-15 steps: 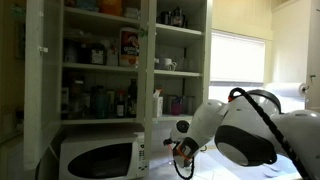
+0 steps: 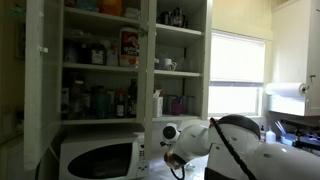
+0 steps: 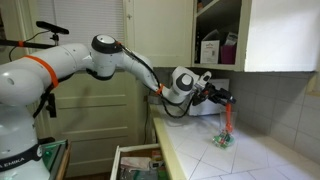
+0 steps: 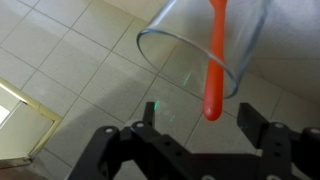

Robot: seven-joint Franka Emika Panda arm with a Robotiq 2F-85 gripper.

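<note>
A clear cup (image 4: 190, 40) with a rounded rim fills the top of the wrist view, and an orange utensil (image 4: 214, 78) sticks out past its rim. In exterior view 2 the orange utensil (image 3: 229, 121) stands upright above the counter, close under my dark gripper (image 3: 225, 100). The gripper is open, its fingers apart on either side of the orange end. That end lies nearer the right finger (image 4: 254, 122); whether they touch is unclear.
The white counter (image 3: 195, 155) is largely clear around the cup, with a tiled wall (image 3: 280, 120) behind. An open drawer (image 3: 140, 160) holding several items is below its front edge. A white microwave (image 2: 100, 157) stands beneath the shelves in exterior view 1.
In exterior view 1 the arm has come down from its higher arch, and its large white segment now sits lower at the right. The gripper end has shifted slightly.
</note>
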